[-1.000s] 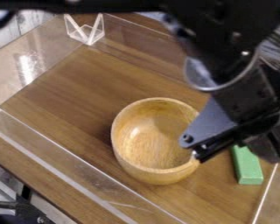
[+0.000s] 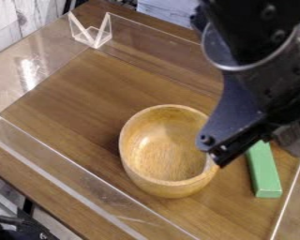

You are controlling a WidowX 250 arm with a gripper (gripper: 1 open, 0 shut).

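A large dark robot gripper [image 2: 259,131] fills the upper right of the view, hanging over the right side of a light wooden bowl [image 2: 159,155]. Its fingertips are largely hidden behind its body, so how they stand is hard to see. The bowl sits upright on the wooden board and looks empty. A green block [image 2: 264,175] lies to the right of the bowl, partly behind the gripper.
Clear acrylic walls [image 2: 65,178] border the board at left and front. A clear angular holder [image 2: 90,33] stands at the back left. The board left of the bowl [image 2: 78,103] is free.
The arm has shifted up and to the right, uncovering more of the board at the back. The bowl and green block look unmoved.
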